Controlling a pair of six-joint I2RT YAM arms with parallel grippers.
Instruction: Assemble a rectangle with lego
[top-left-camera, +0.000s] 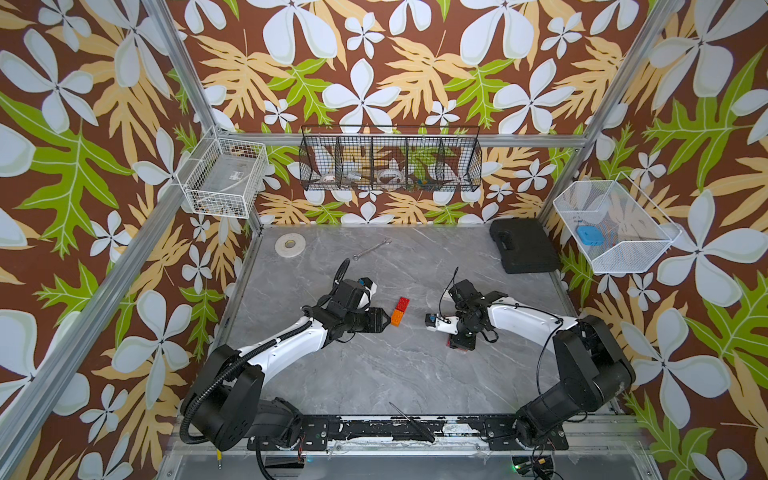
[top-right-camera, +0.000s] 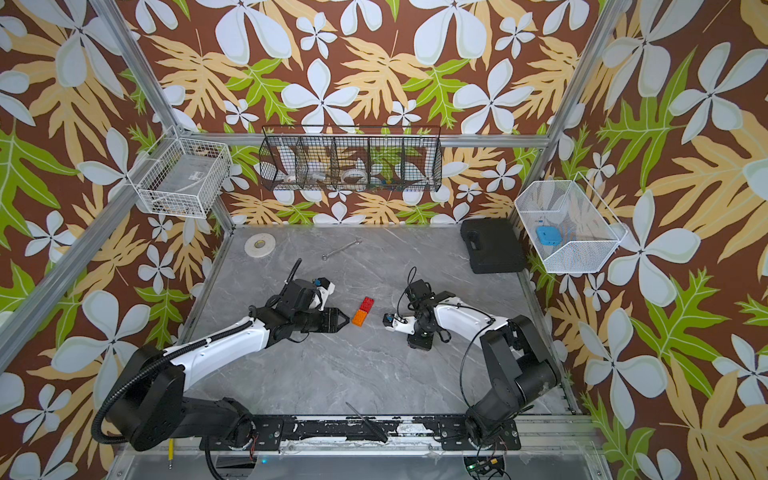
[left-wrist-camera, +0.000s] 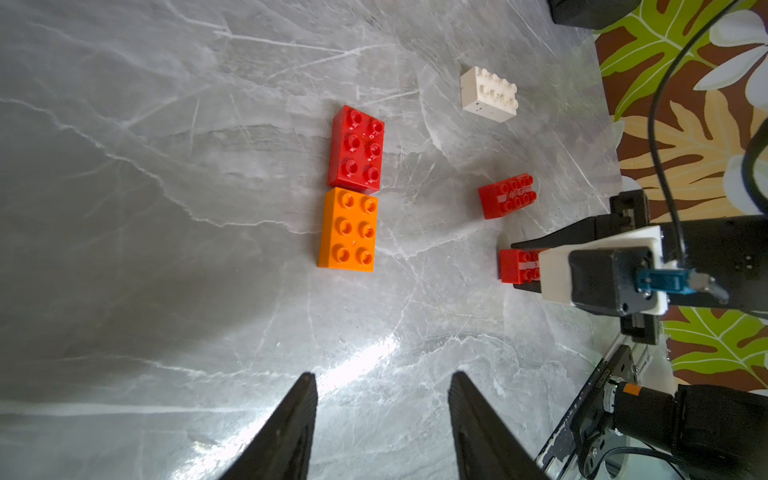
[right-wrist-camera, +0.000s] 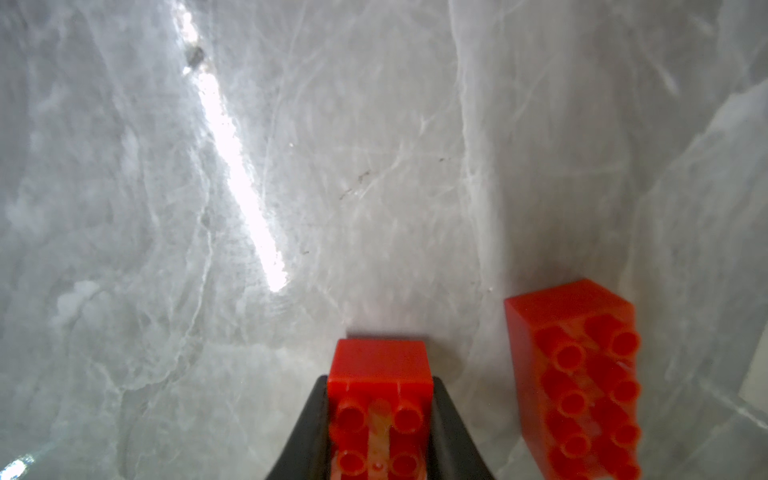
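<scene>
An orange brick (left-wrist-camera: 347, 229) and a red brick (left-wrist-camera: 357, 149) lie end to end mid-table, seen in the left wrist view. My left gripper hangs to the left of them, fingers apart with nothing between. My right gripper is shut on a red brick (right-wrist-camera: 378, 360), studs visible. Beside it lies another red brick, also seen at right in the left wrist view. A white brick (left-wrist-camera: 484, 96) lies farther back.
A tape roll (top-left-camera: 290, 245) and wrench (top-left-camera: 372, 249) lie at the back left, a black case (top-left-camera: 524, 245) at the back right. Wire baskets hang on the frame. The near middle of the table is clear.
</scene>
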